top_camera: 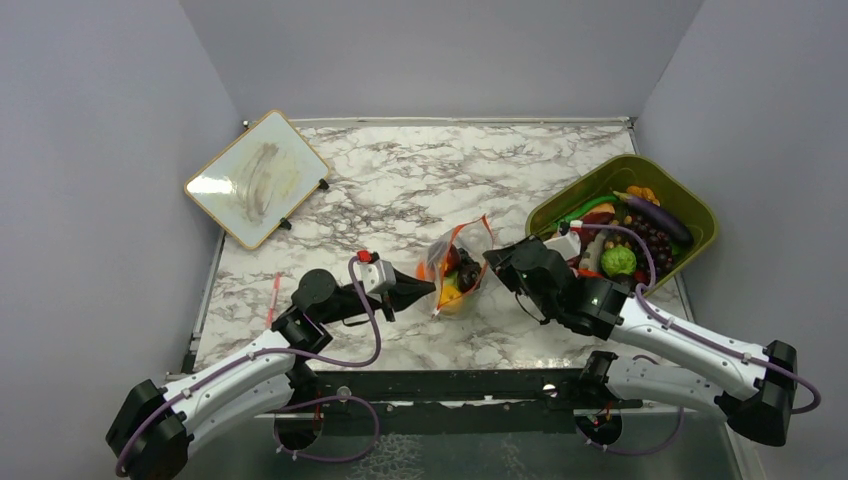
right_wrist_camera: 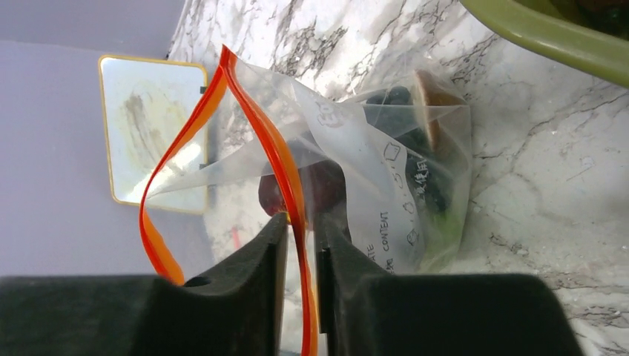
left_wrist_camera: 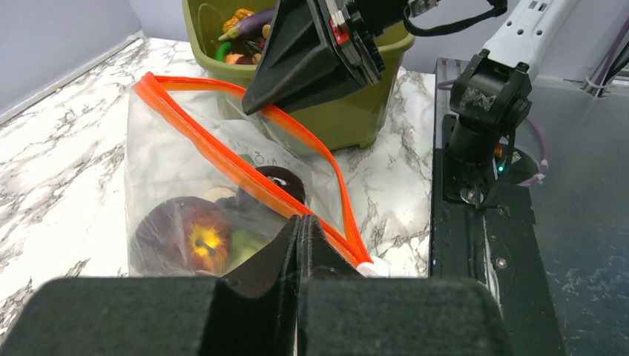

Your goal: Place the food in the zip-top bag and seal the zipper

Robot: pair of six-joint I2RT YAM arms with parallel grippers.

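Observation:
A clear zip top bag (top_camera: 455, 290) with an orange zipper (right_wrist_camera: 271, 141) stands on the marble table, food inside: a red-yellow fruit (left_wrist_camera: 200, 237) and dark items (right_wrist_camera: 389, 111). Its mouth is open. My left gripper (top_camera: 428, 289) is shut at the bag's near left side, by the lower end of the zipper in its wrist view; nothing shows clearly between its fingertips. My right gripper is at the bag's upper right, fingers slightly apart around the orange zipper strip; whether it grips the strip is unclear.
An olive bin (top_camera: 705, 215) of vegetables and fruit stands on the right, close to the right arm. A framed board (top_camera: 240, 180) sits at the back left. The marble table (top_camera: 420, 170) behind the bag is clear.

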